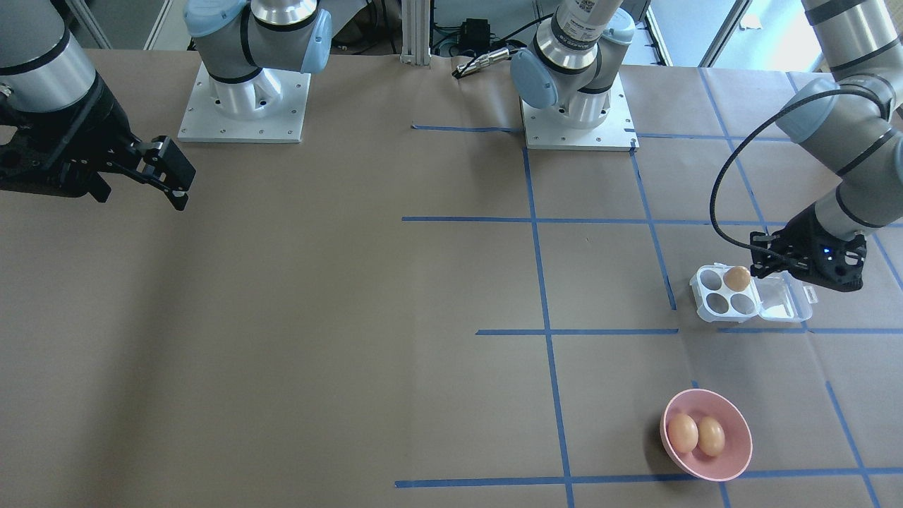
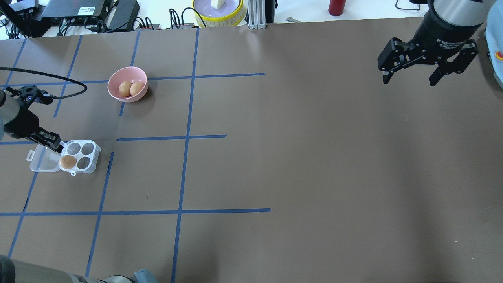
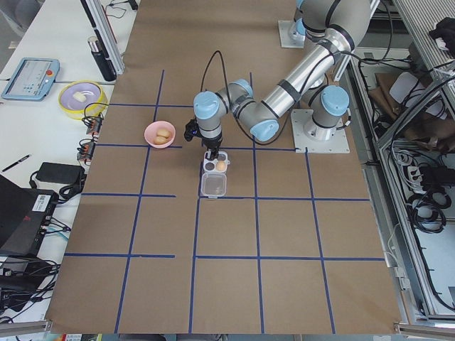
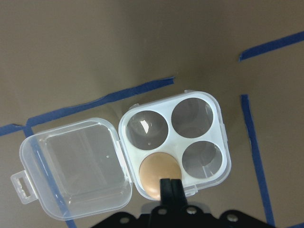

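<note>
A white four-hole egg carton (image 4: 192,142) with a clear open lid (image 4: 80,166) lies on the table, one brown egg (image 4: 156,171) in its lower-left hole in the wrist view; the other three holes are empty. My black gripper (image 1: 766,262) hangs just above the carton on the right of the front view; in the wrist view its dark tip (image 4: 169,192) overlaps the egg’s lower part, and whether it is open or shut is unclear. A pink bowl (image 1: 705,466) holds two brown eggs (image 1: 682,432).
Another arm's black gripper (image 2: 426,59) stands at the far end, well apart. Both arms stand on white base plates (image 1: 241,131) at the table's edge. The middle of the taped table is clear.
</note>
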